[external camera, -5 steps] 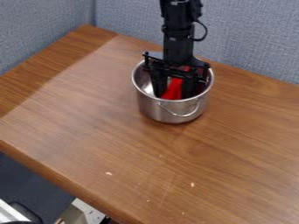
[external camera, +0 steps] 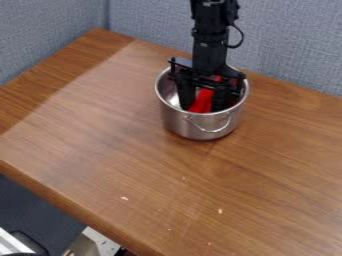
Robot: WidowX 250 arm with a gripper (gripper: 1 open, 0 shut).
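A steel pot (external camera: 201, 125) sits toward the back of the wooden table, with a red object (external camera: 203, 100) inside it. My black gripper (external camera: 201, 90) hangs down from the top into the pot, over and around the red object, partly hiding it. Whether its fingers are closed on the object cannot be made out.
The wooden table (external camera: 120, 190) is clear to the left, right and front. A grey padded wall (external camera: 301, 50) stands behind. Some dark equipment (external camera: 20, 245) shows at the bottom left corner.
The gripper has shifted slightly to the right together with the pot. The pot has slid slightly to the right, and the table looks much the same.
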